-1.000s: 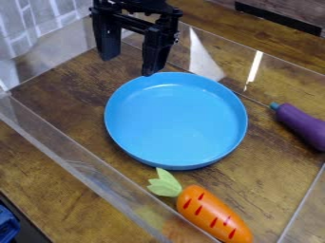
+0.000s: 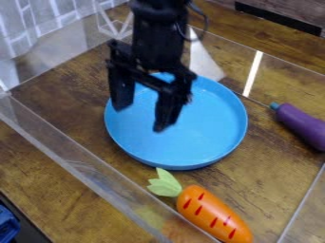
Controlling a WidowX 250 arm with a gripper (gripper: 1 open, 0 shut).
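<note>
My black gripper (image 2: 147, 102) hangs over the blue plate (image 2: 210, 138), blurred by motion, its two dark fingers spread apart to either side with nothing visible between them. The plate shows no object on it where it can be seen; its upper part is hidden behind the gripper. A toy carrot (image 2: 210, 212) with green leaves lies below the plate, and a purple eggplant toy (image 2: 302, 126) lies to the right.
The wooden table (image 2: 57, 161) is clear to the left of the plate. A clear plastic edge runs along the lower left, with a blue object (image 2: 10, 226) in the corner. A pale triangular piece (image 2: 203, 59) stands behind the plate.
The gripper has moved down the view from above the plate's back edge to over its middle. The plate, carrot and eggplant have not moved.
</note>
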